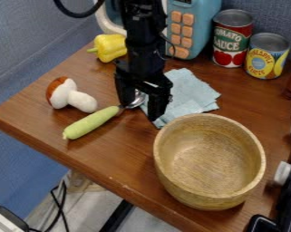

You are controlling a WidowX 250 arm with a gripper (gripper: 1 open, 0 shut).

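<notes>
My black gripper (144, 95) hangs low over the middle of the wooden table, above a light blue cloth (187, 98). A metal spoon or similar utensil (135, 101) lies partly hidden beneath it, at the end of a pale green corn-like toy (92, 122). I cannot tell whether the fingers are open or shut on anything. A white toy mushroom with an orange-brown cap (73, 99) lies to the left, and a wooden bowl (208, 192) stands at the front right.
A yellow pepper (109, 47), a teal toy microwave (190, 27), a tomato sauce can (231, 41) and a yellow can (267, 56) line the back. Dark objects sit along the right edge. The table's front-left corner (26, 118) is clear.
</notes>
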